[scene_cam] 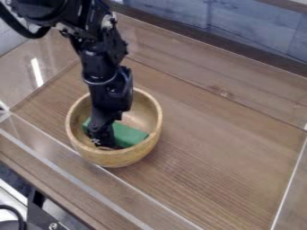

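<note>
A wooden bowl (pixel 114 154) sits on the table at the centre left. In it lies a green block (pixel 129 135), partly hidden by my black gripper (pixel 103 135), which reaches down into the bowl over the block's left part. Its fingertips are dark and overlap, so whether they hold the block cannot be told.
The wooden table (pixel 222 162) is clear to the right of and behind the bowl. Its front left edge is at the lower left, with a dark area and cable beyond.
</note>
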